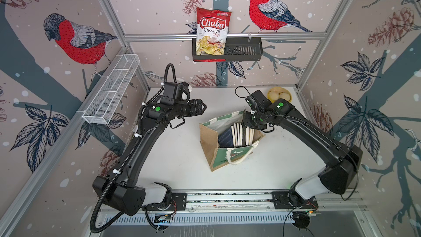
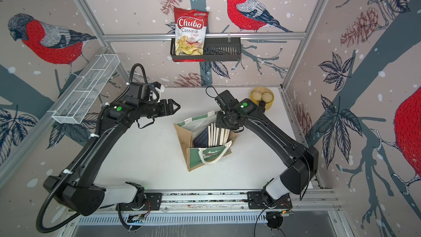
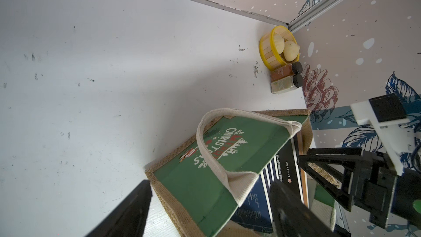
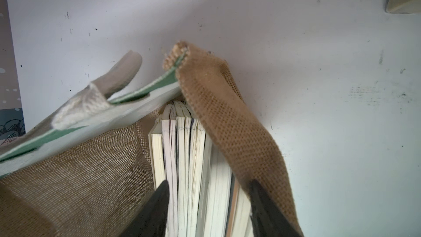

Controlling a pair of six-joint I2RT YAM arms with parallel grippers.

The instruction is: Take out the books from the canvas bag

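Note:
A burlap bag with green panels and white handles (image 1: 209, 149) stands mid-table, several books (image 2: 217, 135) upright inside, pale page edges up. My right gripper is low over the bag's mouth, fingers apart above the books (image 4: 184, 158), beside the burlap rim; nothing shows firmly held. My left gripper hangs open, left of and above the bag, nothing between its fingers.
A yellow steamer with buns (image 2: 262, 96) and two small jars (image 3: 285, 83) stand at the back right. Table left of the bag is clear. A chips bag (image 1: 212, 30) sits on the back shelf.

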